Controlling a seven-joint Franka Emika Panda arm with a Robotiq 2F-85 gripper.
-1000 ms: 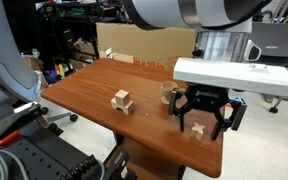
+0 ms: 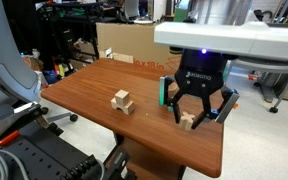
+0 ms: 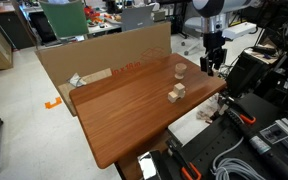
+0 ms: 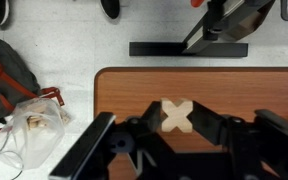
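A small, light wooden block [image 4: 176, 116], cross-shaped from above, sits between the fingertips of my gripper in the wrist view. The fingers are shut on it. In exterior view 1 the held block [image 2: 186, 121] appears just above the right part of the brown table [image 2: 149, 128]; how high it hangs is hard to tell. More light wooden blocks [image 2: 122, 101], some stacked, are to the left of my gripper. Exterior view 2 also shows these blocks [image 3: 179, 89] near the table's edge.
A round wooden cup [image 3: 180, 69] stands farther back on the table, mostly hidden behind my gripper in exterior view 1. An upright cardboard panel [image 3: 109, 55] lines one long side. Much of the tabletop [image 3: 124, 115] is bare.
The fingers stood apart around the block one second ago and have closed on it. Gripper and block are now higher and slightly farther left in exterior view 1 than about a second ago.
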